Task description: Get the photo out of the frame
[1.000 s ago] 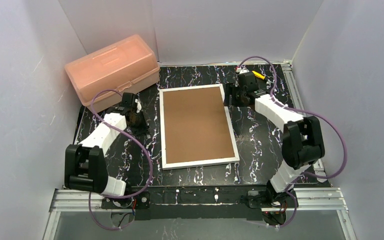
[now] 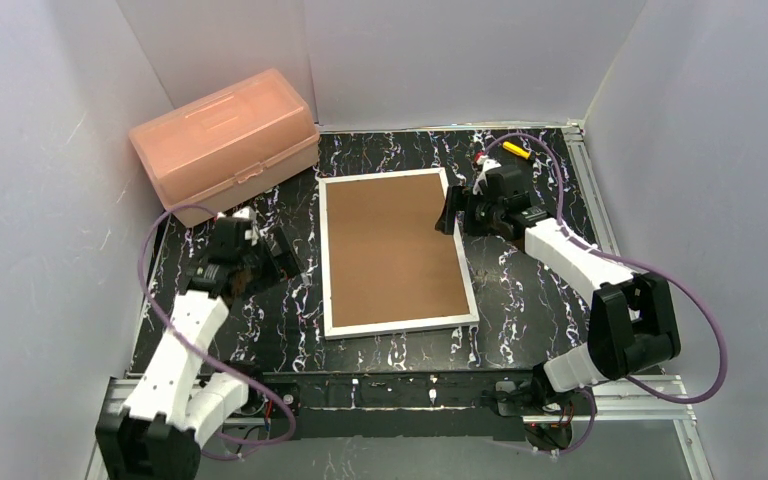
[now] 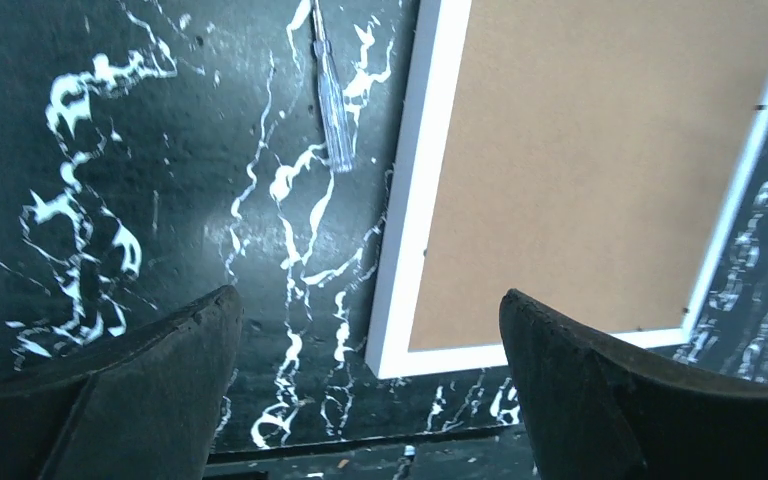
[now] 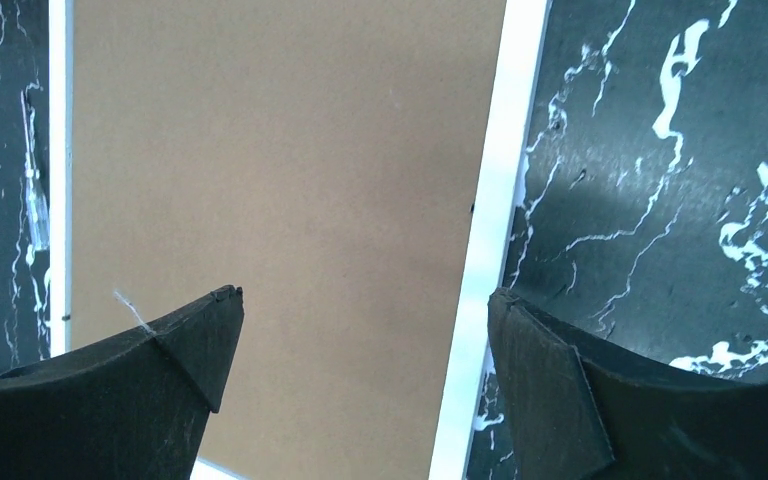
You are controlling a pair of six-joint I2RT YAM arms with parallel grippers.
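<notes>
A white picture frame lies flat on the dark marbled table, its brown backing board facing up. No photo shows. Left of the frame, a thin tool with a clear handle lies on the table. My left gripper is over the table on that side, fingers apart and empty; the tool lies beyond its fingertips in the left wrist view. Above the frame's right edge hovers my right gripper, open, with nothing held between its fingers. A pale thread-like bit shows by its left finger.
A pink lidded box fills the back left corner. At the back right lies a yellow-handled tool. Table surface is free to the right of the frame and in a narrow strip at its front.
My left arm has swung left and toward the front, and its gripper now shows spread fingers. The right gripper has shifted slightly left and toward the front. The frame has stayed put.
</notes>
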